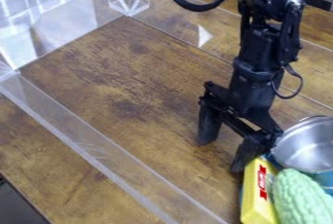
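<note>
The black robot arm reaches down from the top right to a gripper (229,138) low over the wooden table, its two fingers spread apart and open, with nothing visible between them. The right finger comes down just above a yellow box (256,197) with a red label. A green corn-like vegetable (301,201) lies right of the box, and a metal pot (305,142) sits behind it at the right edge.
Clear barriers (115,165) run along the left side and back of the table. A white tiled surface (33,4) is at the top left. The middle and left of the wooden table (97,82) are clear.
</note>
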